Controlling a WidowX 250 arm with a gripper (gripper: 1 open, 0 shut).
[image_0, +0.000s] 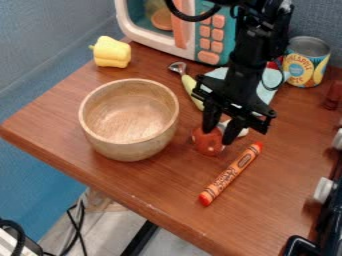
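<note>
My black gripper (219, 130) is lowered onto a red object (207, 142) with a white part, right of the wooden bowl (128, 135); its fingers surround the object, and whether they are closed on it is unclear. An orange crayon (229, 175) lies just in front, toward the lower right.
A yellow pepper (111, 52), toy microwave (174, 30), spoon (179, 68), banana (191, 89) and can (306, 64) sit behind. Dark equipment (326, 200) lines the right edge. The table's left front (147, 185) is clear.
</note>
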